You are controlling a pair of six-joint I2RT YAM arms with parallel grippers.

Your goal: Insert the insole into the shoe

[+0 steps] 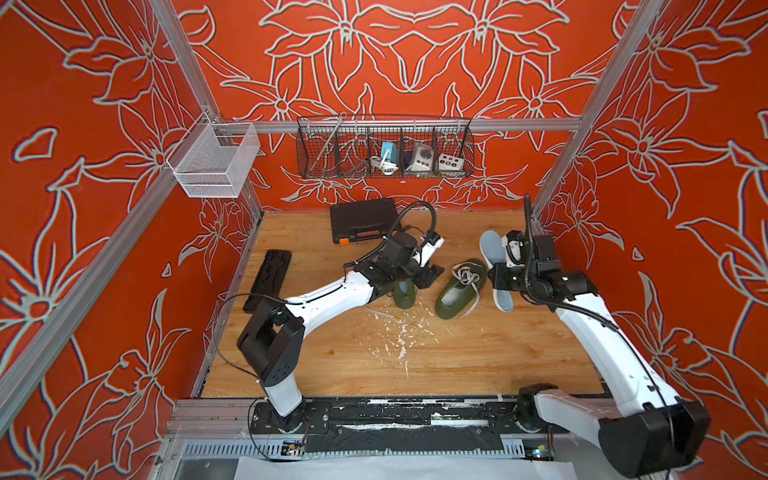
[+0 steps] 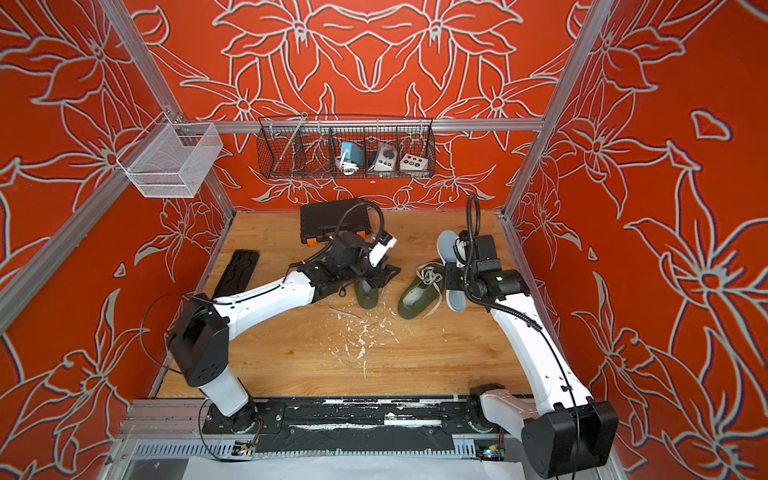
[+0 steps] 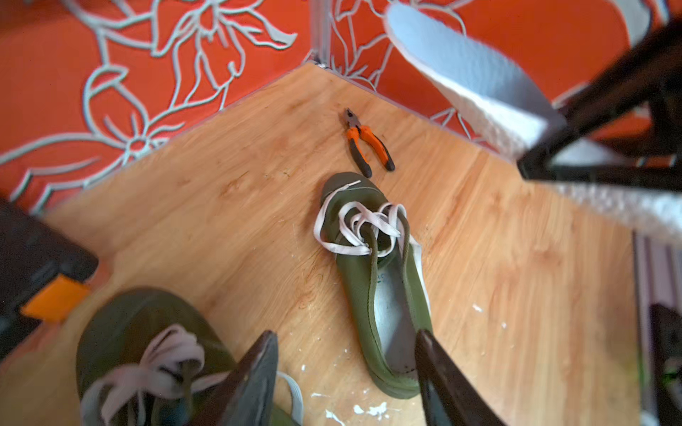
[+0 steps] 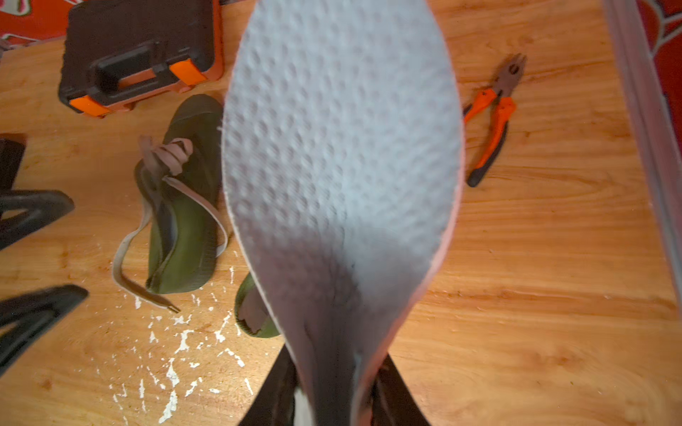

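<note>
A light grey insole (image 1: 491, 244) is held up at the right by my right gripper (image 1: 504, 276), which is shut on it; in the right wrist view it (image 4: 341, 142) fills the middle. Below and left lies a green shoe (image 3: 355, 305) with white laces, its inside visible (image 1: 456, 296). A second green shoe (image 3: 135, 333) lies left of it. My left gripper hangs over the shoes, open, with nothing between its fingertips.
A black tool case (image 1: 364, 220) stands at the back, a black tray (image 1: 268, 280) at the left. Orange-handled pliers (image 3: 369, 142) lie behind the right shoe. Wire baskets (image 1: 384, 148) hang above. The front table is clear apart from white flecks.
</note>
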